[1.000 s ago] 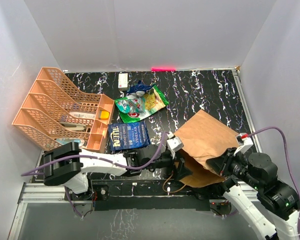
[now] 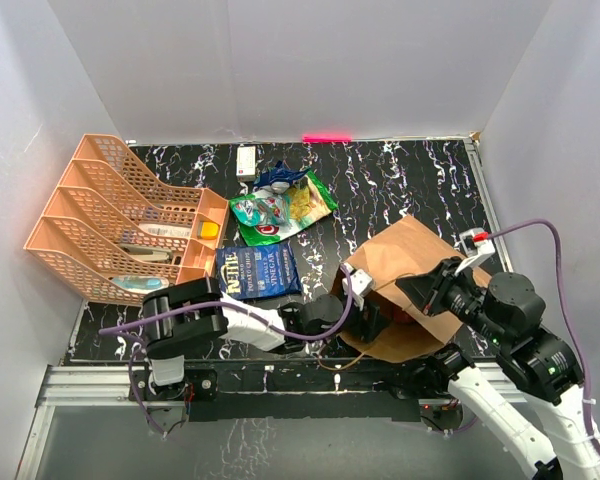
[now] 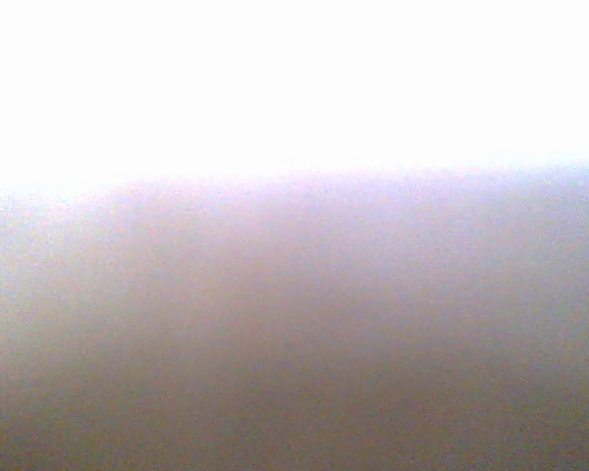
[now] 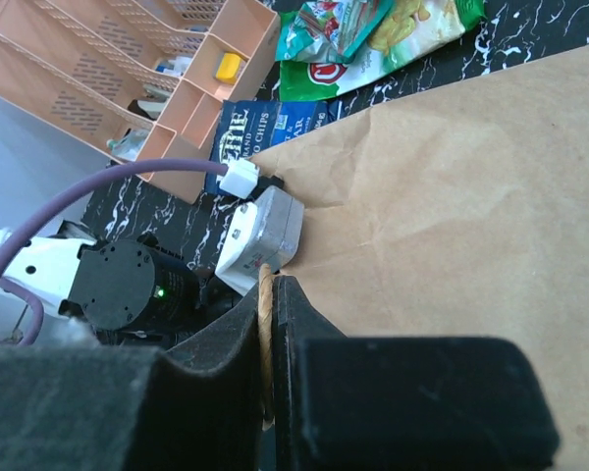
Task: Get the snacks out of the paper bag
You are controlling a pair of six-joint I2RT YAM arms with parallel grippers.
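Observation:
The brown paper bag [image 2: 410, 245] lies on its side at the right of the table. My left gripper [image 2: 365, 322] is at its mouth, partly hidden; whether it is open or shut is unclear, and its wrist view is only a pale blur. My right gripper is shut on the bag's twisted handle [image 4: 266, 343], above the bag. Outside the bag lie a blue chips packet [image 2: 257, 271], a green snack bag [image 2: 315, 205], a teal packet [image 2: 260, 210] and a dark blue packet [image 2: 278, 177]. The bag's inside is mostly hidden.
An orange compartment basket [image 2: 80, 240] fills the left side. A small white box [image 2: 246, 163] and a pink strip [image 2: 326, 137] are at the back. Walls enclose the table; bare tabletop shows behind the bag.
My right gripper has moved up and left over the bag, lifting the handle. My left arm has shifted slightly toward the back and right, at the bag's mouth.

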